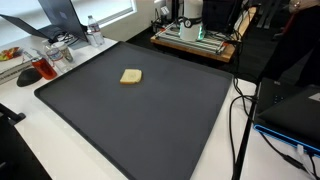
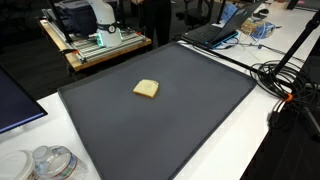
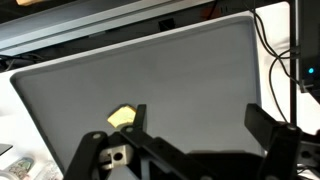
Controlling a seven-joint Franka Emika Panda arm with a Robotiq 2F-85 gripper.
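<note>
A small pale yellow slice, like bread or a sponge [image 1: 131,76], lies flat on the dark grey mat, towards its far side in exterior view 1. In exterior view 2 the same slice [image 2: 146,88] is left of the mat's centre. The wrist view looks down on the mat from above and shows the slice [image 3: 122,116] beside my left finger, which partly covers that area. My gripper is open, its fingers wide apart, with only bare mat visible between them. I cannot make the gripper out in either exterior view.
Several jars and bottles, one a red jar [image 1: 44,68], stand on the white table left of the mat [image 1: 150,120]. Black cables [image 1: 238,115] run along the right, near a laptop [image 2: 225,25]. Most of the mat is clear.
</note>
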